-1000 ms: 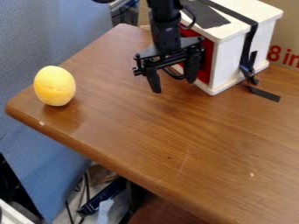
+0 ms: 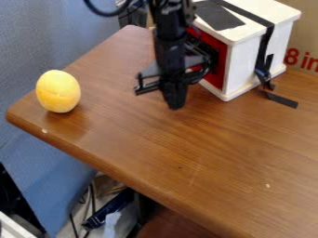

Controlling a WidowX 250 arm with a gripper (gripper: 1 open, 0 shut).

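Observation:
My black gripper (image 2: 165, 88) hangs over the wooden table (image 2: 174, 167) near the front of a white box (image 2: 243, 65) with a red front panel (image 2: 211, 76) and black straps. The gripper is turned so that its fingers partly overlap, and whether they are open or shut is unclear. A yellow egg-shaped object (image 2: 59, 91) rests on the table's left side, well apart from the gripper.
A cardboard box (image 2: 302, 42) stands behind at the right. A grey-blue partition (image 2: 37, 37) borders the table's left edge. The middle and near part of the tabletop are clear.
The gripper has turned since about a second ago and now looks slightly lower over the table. The boxes and the yellow object stay put.

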